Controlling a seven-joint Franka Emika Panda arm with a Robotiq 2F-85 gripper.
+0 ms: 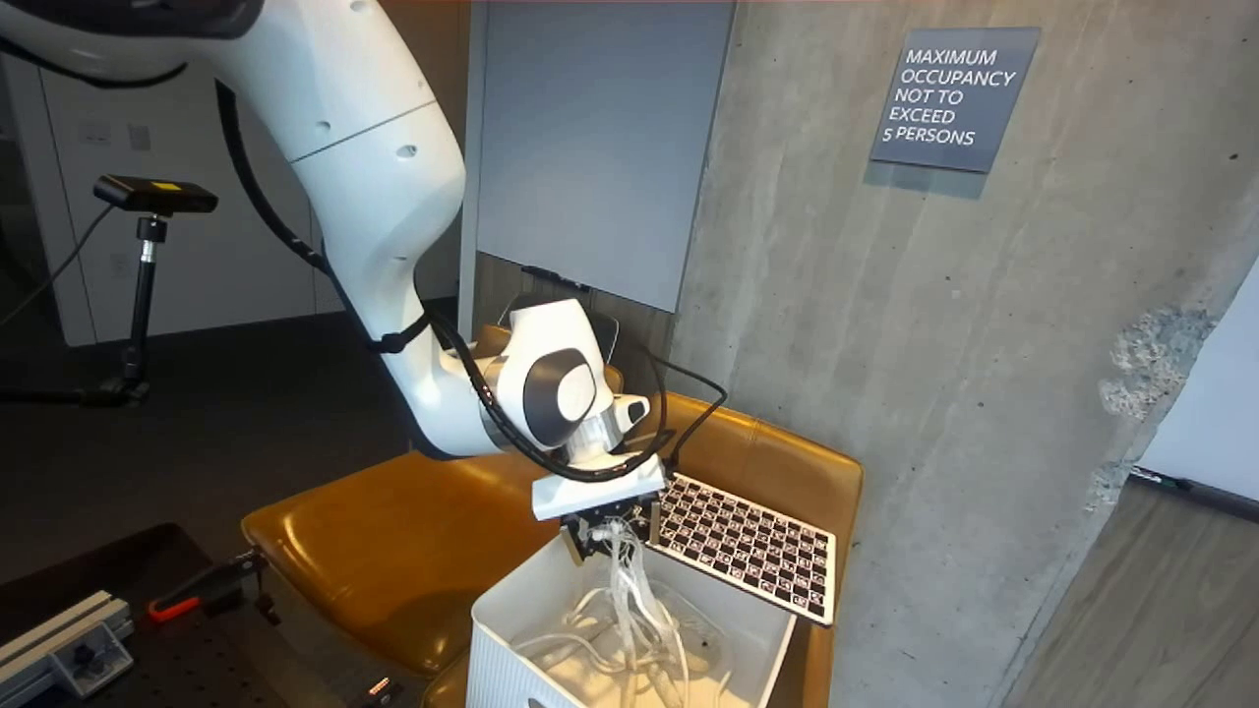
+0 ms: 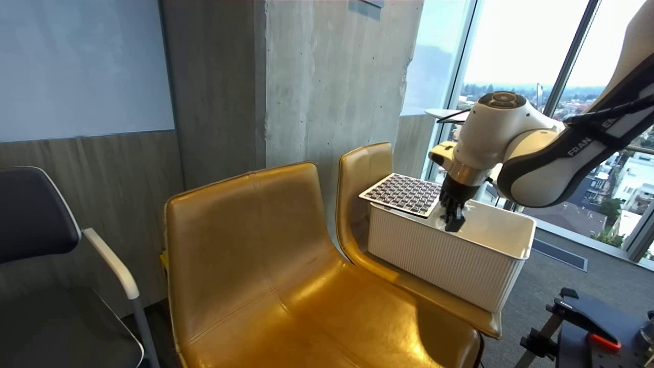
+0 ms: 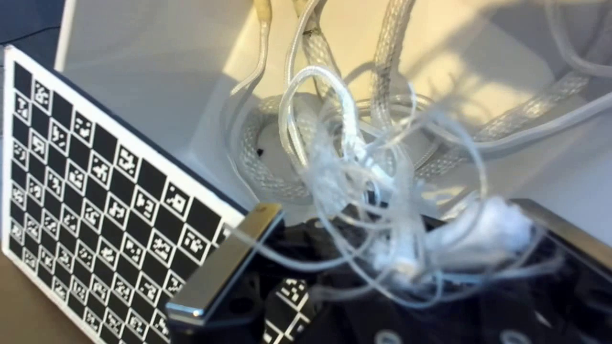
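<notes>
My gripper (image 1: 613, 529) is above the far end of a white ribbed bin (image 1: 501, 656), pointing down. A bundle of white cords (image 1: 638, 596) hangs from it into the bin, and the fingers are shut on strands of that bundle. In the wrist view, frayed strands and loops of the cords (image 3: 351, 129) tangle across the gripper and hide where they are pinched. More thick braided cord (image 3: 391, 48) lies on the bin floor. From the other side, the bin (image 2: 441, 263) hides the hanging cords.
A black-and-white checkered board (image 1: 746, 545) leans over the bin's far rim, close beside the gripper. The bin stands on a tan chair (image 2: 350, 202), with another tan chair (image 2: 245, 245) alongside. A concrete wall (image 1: 850, 354) rises behind.
</notes>
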